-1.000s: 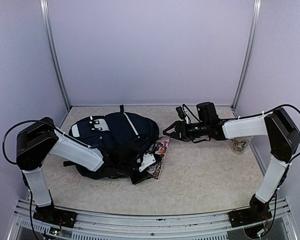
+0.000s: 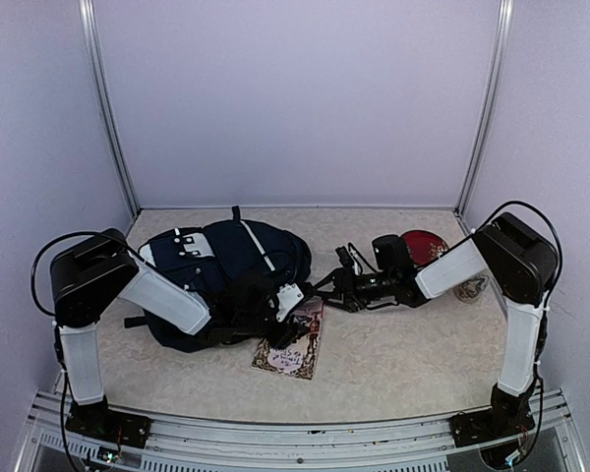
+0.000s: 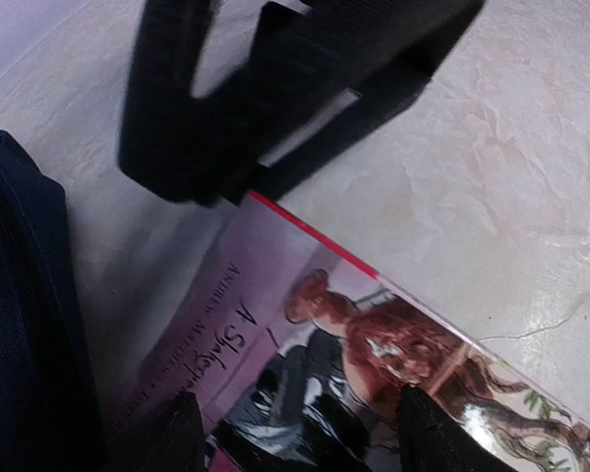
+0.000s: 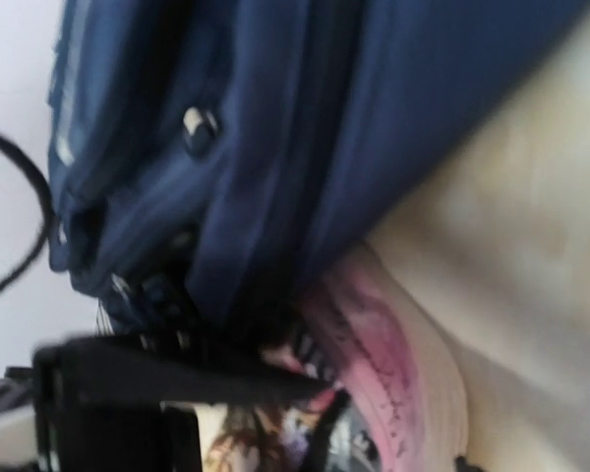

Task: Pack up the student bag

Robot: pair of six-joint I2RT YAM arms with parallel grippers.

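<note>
A pink illustrated book (image 2: 285, 359) lies beside the navy backpack (image 2: 206, 251), its cover also visible in the left wrist view (image 3: 344, 344). My left gripper (image 2: 285, 324) is over the book; its fingertips show at the bottom of the left wrist view, apart over the cover. My right gripper (image 2: 334, 290) reaches to the book's far end, its black fingers at the red-edged corner in the left wrist view. Whether either holds the book is unclear. The right wrist view is blurred.
A red round object (image 2: 423, 244) and a patterned container (image 2: 472, 291) sit at the right, partly behind my right arm. The table's front right is clear. Pale walls enclose the back and sides.
My right gripper has moved left and toward the front, down to the book. The book has shifted toward the front, showing more of its cover. My left gripper has shifted slightly.
</note>
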